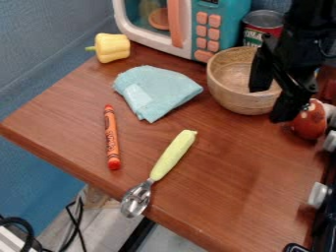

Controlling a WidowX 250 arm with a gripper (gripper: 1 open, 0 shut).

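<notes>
My black gripper [278, 96] hangs at the right of the table, just right of a light wooden bowl [237, 94]. A red round toy [309, 120] sits beside it at the table's right side, partly behind the arm. Whether the fingers are open or shut is too dark to tell.
A blue cloth [155, 91], an orange crayon [112, 136] and a yellow-handled spoon [172, 156] lie on the wooden table [237, 207]. A toy microwave [171, 25], a tomato can [262, 25] and a yellow pepper [110, 46] stand at the back. The front middle has the yellow-handled spoon on it.
</notes>
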